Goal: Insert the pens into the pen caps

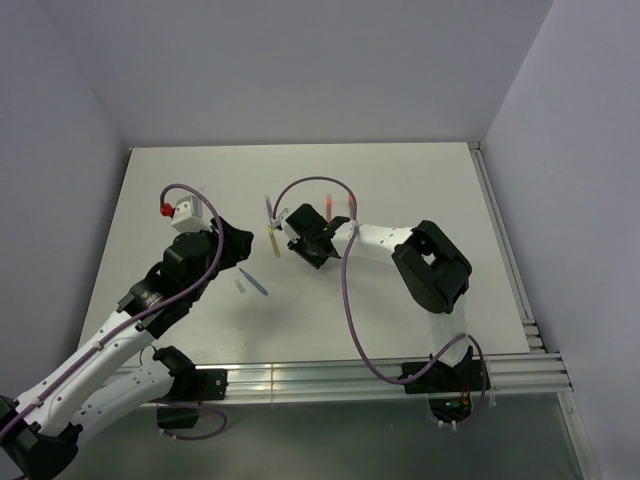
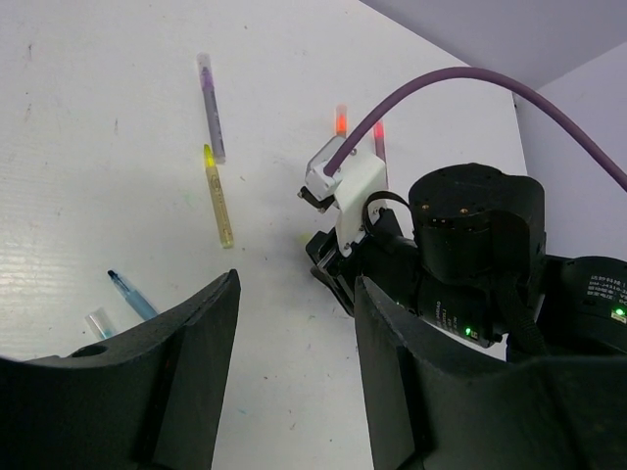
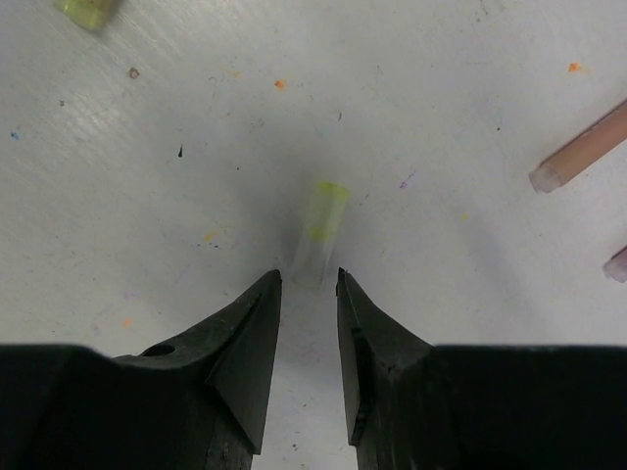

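Note:
My right gripper is part open, low over the table, its fingertips at the near end of a clear yellow-green cap (image 3: 321, 220). My left gripper hangs above the table at the left, open with nothing between its fingers. In the left wrist view a yellow pen (image 2: 218, 196), a purple pen (image 2: 210, 108), a blue pen (image 2: 132, 294) and a clear cap (image 2: 100, 325) lie on the table. Orange (image 3: 588, 143) and pink (image 3: 617, 264) pens lie to the right in the right wrist view.
The white table (image 1: 420, 180) is bounded by walls and metal rails (image 1: 300, 375). Its far right and front middle are mostly clear. The right arm and its purple cable cover part of the middle.

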